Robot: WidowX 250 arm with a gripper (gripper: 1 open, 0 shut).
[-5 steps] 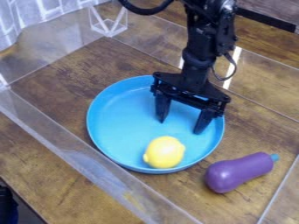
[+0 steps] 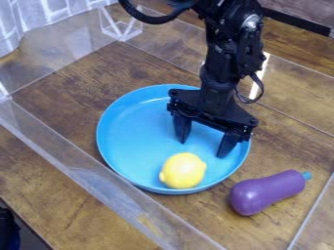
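Note:
The black gripper (image 2: 209, 122) hangs from the arm over the back right of a blue bowl (image 2: 135, 139), its two fingers spread open and low inside it. Nothing lies between the fingers. A yellow round object (image 2: 185, 170) sits in the front of the bowl, apart from the gripper. A purple eggplant-like object (image 2: 268, 192) lies outside the bowl at the front right.
The wooden table (image 2: 65, 78) has free room at the back left and on the right. A clear plastic edge runs diagonally along the lower left, and a white item is partly visible behind the arm.
The gripper and arm have shifted slightly, a little to the left. The bowl and both objects look unmoved.

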